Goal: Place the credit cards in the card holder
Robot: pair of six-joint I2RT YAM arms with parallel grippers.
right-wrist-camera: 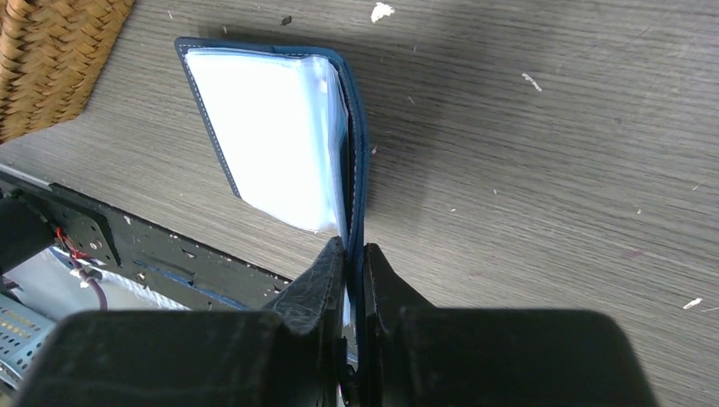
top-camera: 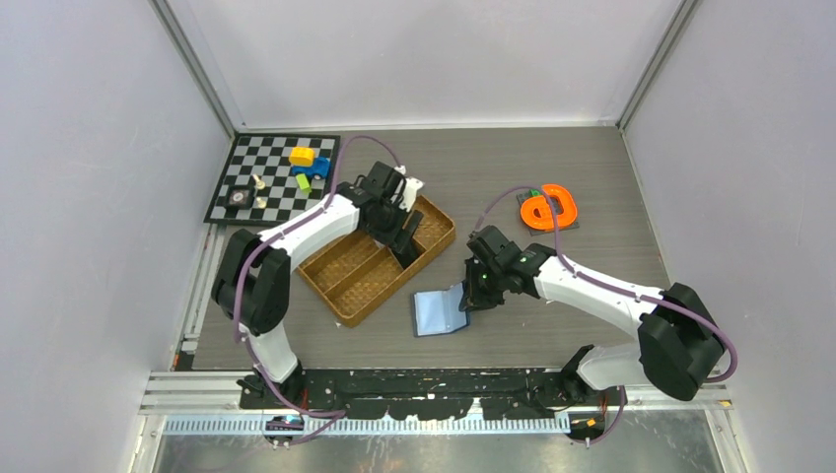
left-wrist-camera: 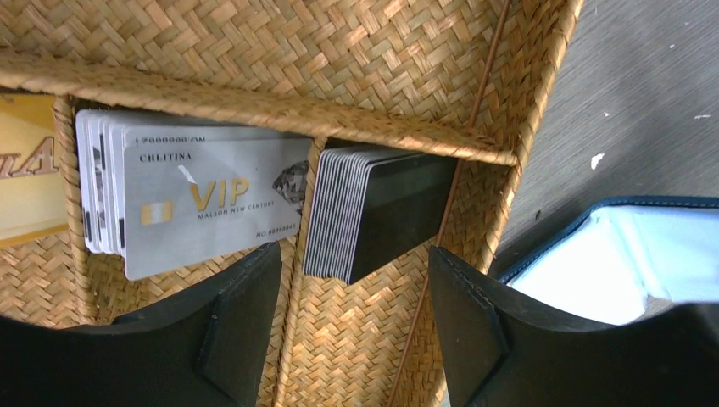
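Note:
In the left wrist view, a stack of black cards (left-wrist-camera: 398, 203) leans in one compartment of the woven basket (left-wrist-camera: 551, 76). Beside it, silver VIP cards (left-wrist-camera: 212, 191) fill the neighbouring compartment, and part of a gold card (left-wrist-camera: 30, 170) shows at the left edge. My left gripper hangs over the black stack, its fingers apart on either side and nothing held. The blue card holder (right-wrist-camera: 254, 127) lies spread on the table with its clear sleeves showing. My right gripper is shut on the holder's edge.
The basket (top-camera: 340, 313) stands left of the holder. Behind it at the left is a checkered board (top-camera: 271, 163) with a blue and yellow toy (top-camera: 303, 156). An orange toy (top-camera: 537, 212) sits at the back right. Bare table lies between basket and orange toy.

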